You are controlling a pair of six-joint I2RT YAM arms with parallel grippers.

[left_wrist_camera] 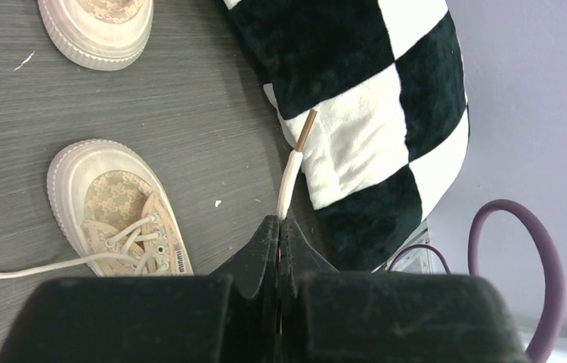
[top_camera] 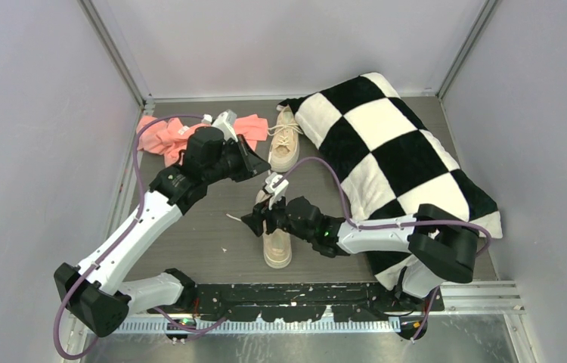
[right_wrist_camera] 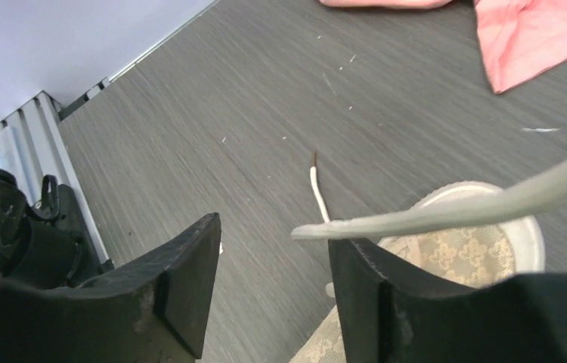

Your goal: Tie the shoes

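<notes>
The near beige shoe (top_camera: 277, 251) lies on the table with its toe toward the back; its laced middle is hidden by my right gripper (top_camera: 258, 223). Shut on a shoelace, my left gripper has the white lace end (left_wrist_camera: 289, 181) with its brown tip sticking out past the fingers. The right fingers (right_wrist_camera: 197, 265) stand apart over the shoe, and a lace (right_wrist_camera: 447, 215) crosses close in front of one fingertip. A second lace (left_wrist_camera: 31, 271) trails loose to the side of the shoe, its tip lying on the table.
The far shoe (top_camera: 284, 144) rests beyond the near one, beside a checkered black-and-white cushion (top_camera: 382, 151). A salmon cloth (top_camera: 167, 138) lies at the back left. The front left part of the table (top_camera: 175, 253) is bare.
</notes>
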